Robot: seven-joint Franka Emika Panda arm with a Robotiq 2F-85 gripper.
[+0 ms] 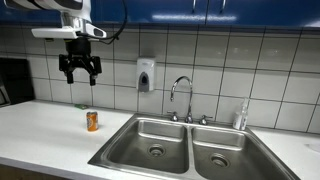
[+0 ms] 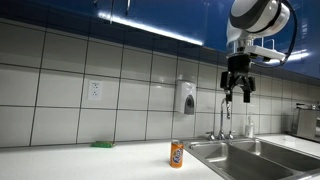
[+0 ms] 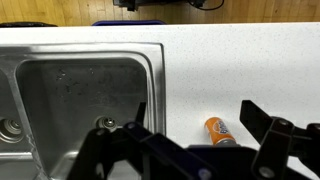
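Note:
My gripper (image 1: 81, 80) hangs high above the white counter, pointing down, its fingers wide apart with nothing between them. An orange can (image 1: 92, 121) stands upright on the counter, left of the sink, well below the gripper. In exterior view 2 the can (image 2: 176, 154) is near the counter's edge by the sink, and the gripper (image 2: 237, 98) appears higher and to its right. From the wrist, the can (image 3: 217, 130) shows at lower right, its lower part cut off by the dark gripper. The two fingers (image 3: 266, 125) spread to either side in that view.
A double steel sink (image 1: 150, 148) with a faucet (image 1: 181, 95) lies right of the can. A soap dispenser (image 1: 146, 75) hangs on the tiled wall, and a bottle (image 1: 241, 115) stands behind the sink. A small green object (image 2: 103, 145) lies at the back. Much of the counter is bare.

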